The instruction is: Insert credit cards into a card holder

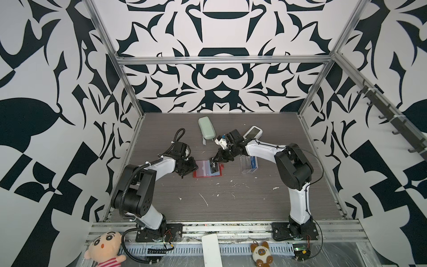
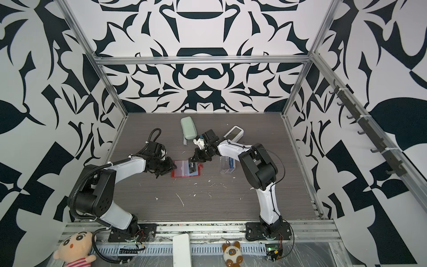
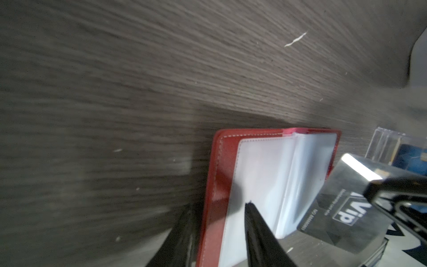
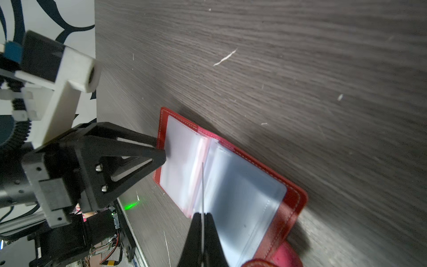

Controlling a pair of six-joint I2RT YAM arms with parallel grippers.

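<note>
The open red card holder (image 1: 201, 169) lies mid-table with clear sleeves showing. My right gripper (image 1: 218, 158) is shut on a dark "Vip" card, held tilted over the holder's right half; in the right wrist view the card (image 4: 202, 187) shows only as a thin edge. My left gripper (image 2: 168, 166) is at the holder's left end. In the left wrist view its blurred fingers are parted, nothing visible between them, over the red border (image 3: 220, 164).
A clear box (image 1: 249, 165) with blue cards is at right. A mint case (image 1: 206, 127) and a white-rimmed device (image 1: 252, 132) lie behind. The front of the table is clear apart from small scraps.
</note>
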